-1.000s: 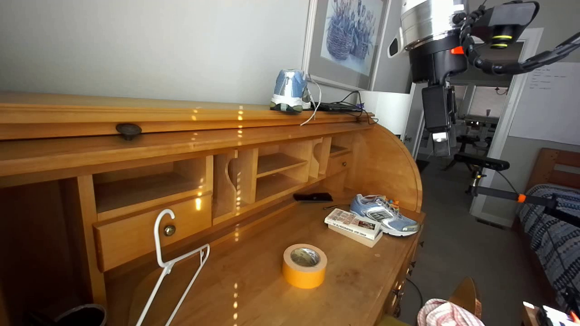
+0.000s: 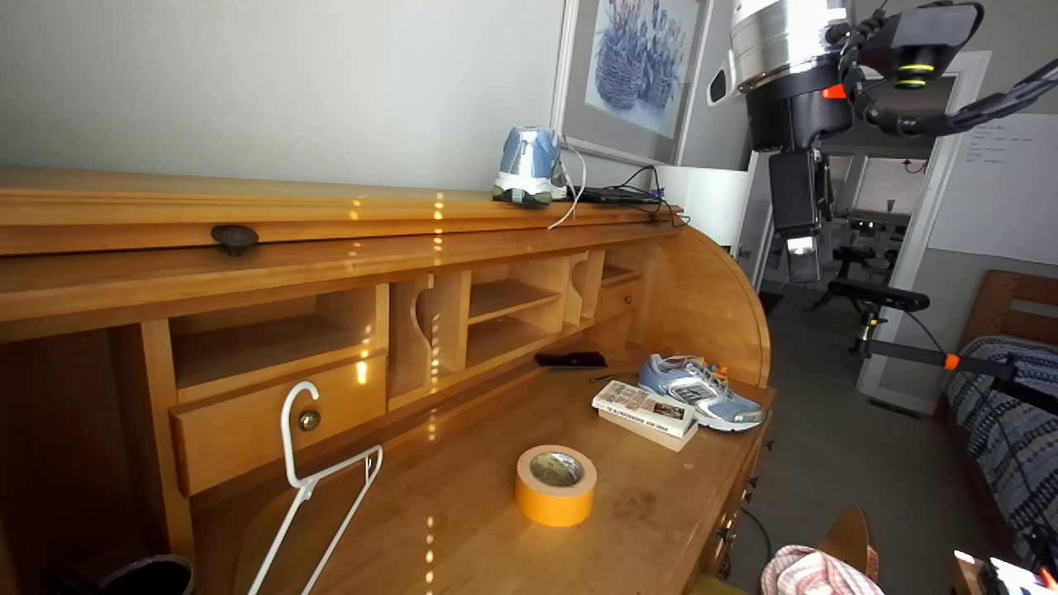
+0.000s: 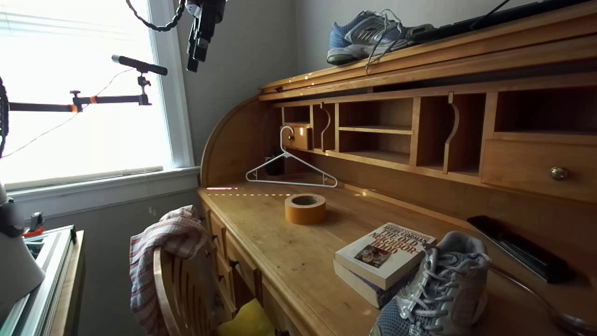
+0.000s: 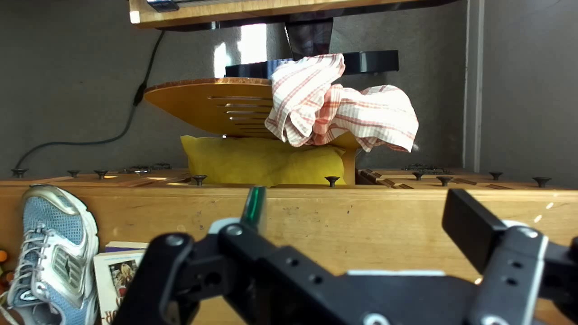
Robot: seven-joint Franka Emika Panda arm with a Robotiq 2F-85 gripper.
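Note:
High above the front of the desk, my gripper hangs open, its two fingers wide apart with only bare desk front visible between them. In exterior view 1 the gripper is seen from the side at upper right. On the desktop lies an orange roll of tape. A white hanger stands toward one end of the desk. At the other end are two stacked books and a blue-grey shoe beside them. Another shoe sits on the desk's upper ledge.
Pigeonholes and small drawers line the back of the desk, with a black flat object below them. A wooden chair stands in front, bearing a striped cloth and yellow cushion. Desktop around the tape is clear.

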